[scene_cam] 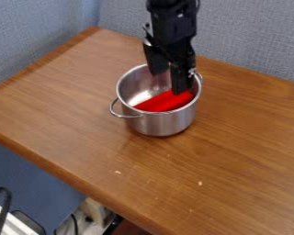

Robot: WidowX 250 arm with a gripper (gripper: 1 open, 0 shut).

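A steel pot (158,123) with wire handles stands near the middle of the wooden table. Inside it lies a red elongated object (157,103). My black gripper (168,78) reaches down from the top of the view into the back of the pot, its fingers open, one toward the left and one over the red object's right part. Whether the fingertips touch the red object I cannot tell.
The wooden table (76,128) is clear around the pot. Grey padded walls stand behind and to the left. Cables and a white frame lie below the table at the bottom left.
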